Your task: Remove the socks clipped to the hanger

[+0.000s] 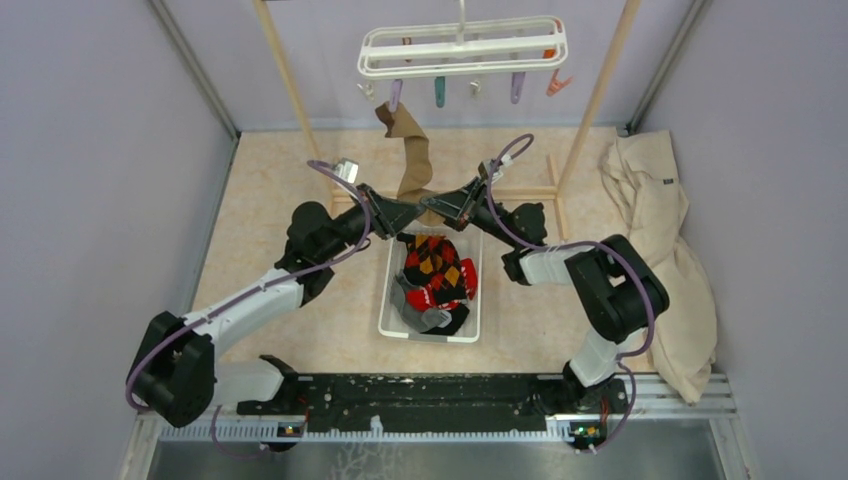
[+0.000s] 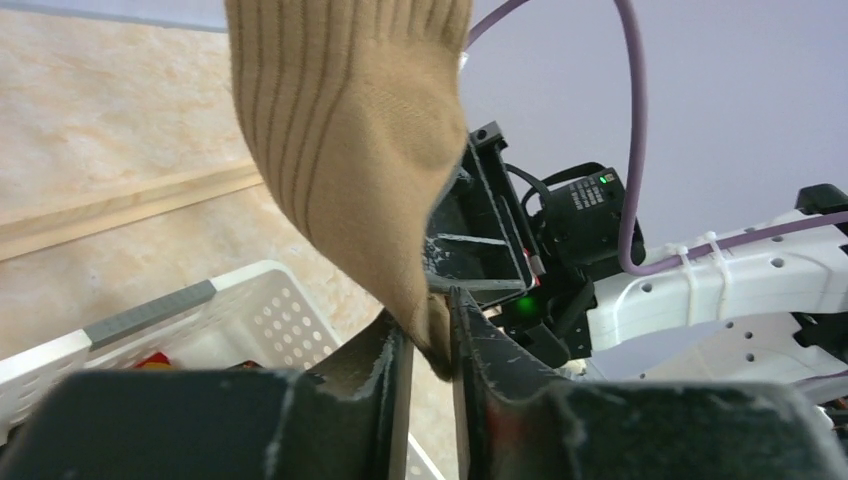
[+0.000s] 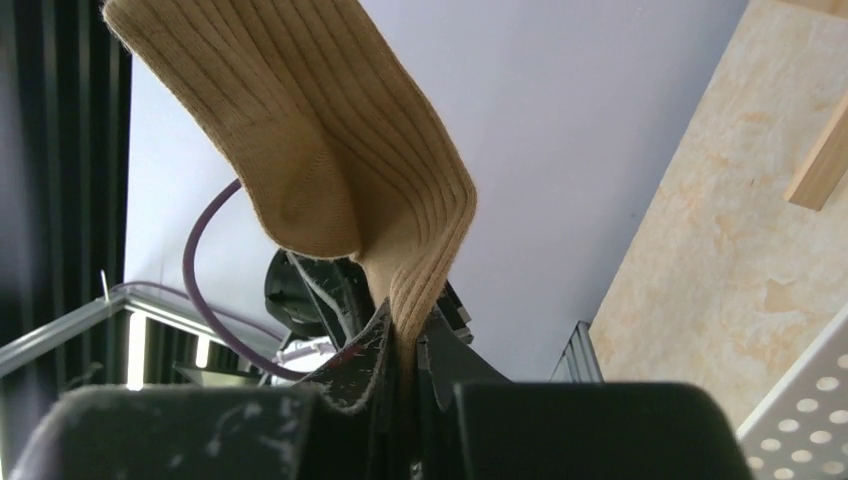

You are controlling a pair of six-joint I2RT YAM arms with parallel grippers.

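A tan ribbed sock [image 1: 415, 160] hangs from a purple clip [image 1: 395, 94] at the hanger's left side. My right gripper is shut on the lower part of this sock, which runs in a narrow fold between the fingers. Facing it, my left gripper stands part open, a gap showing between its fingers, with the sock's low end [image 2: 436, 345] at the fingertips. In the top view both grippers meet just above the basket's far edge. The white hanger [image 1: 462, 48] carries several other clips with no socks on them.
A white basket [image 1: 386, 300] below the grippers holds several socks, red, black and grey. Wooden stand poles [image 1: 600, 90] rise on both sides. A beige cloth bag [image 1: 655, 230] lies at the right. The table is bare left of the basket.
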